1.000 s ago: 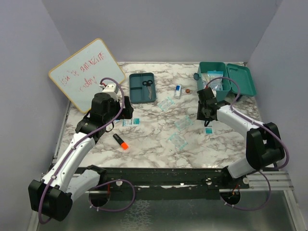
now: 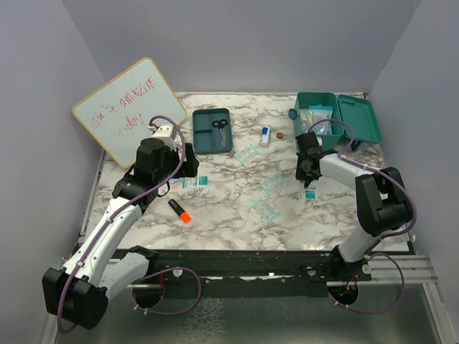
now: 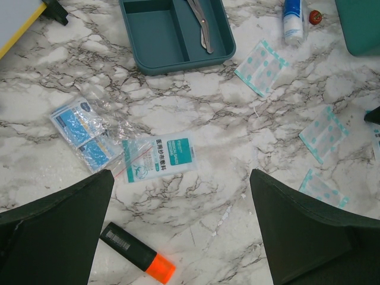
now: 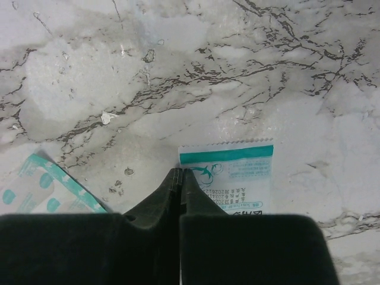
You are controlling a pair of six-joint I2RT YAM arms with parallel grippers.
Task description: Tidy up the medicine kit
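My right gripper is low over a white-and-teal gauze packet, its fingertips close together at the packet's edge; whether anything is between them is unclear. A clear dotted packet lies beside it. My left gripper hangs open above the left of the table, over another gauze packet, a bagged blue packet and a marker. More dotted packets lie mid-table.
A green box with bagged items and its lid stand back right. A tray with scissors, tube and whiteboard are at the back. The front middle is fairly clear.
My right arm has shifted left and forward slightly, its gripper lowering to the gauze packet. The left arm has not moved.
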